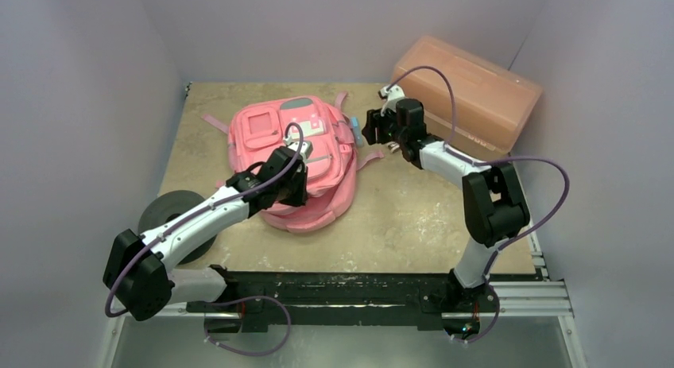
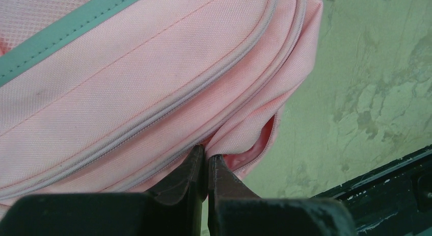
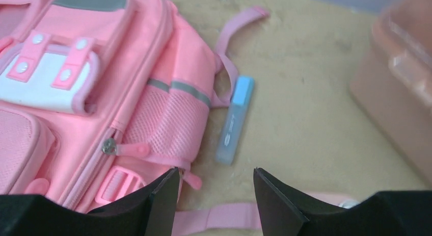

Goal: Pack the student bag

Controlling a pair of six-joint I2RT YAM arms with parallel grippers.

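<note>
A pink backpack (image 1: 262, 133) lies flat on the table, left of centre. Over its near end, my left gripper is shut on a thin fold of its pink fabric, gathered at the fingertips; an opening in the fabric shows beside them. To the right of the bag lies a clear tube with a blue cap (image 3: 235, 121), close to the mesh side pocket (image 3: 168, 119). My right gripper stands open over this side, with nothing between its fingers; the tube is seen beyond them.
A large translucent orange box (image 1: 469, 94) fills the back right corner. A dark round object (image 1: 171, 209) sits at the front left, partly beneath the left arm. Pink straps (image 3: 224, 215) trail from the bag. The front right of the table is bare.
</note>
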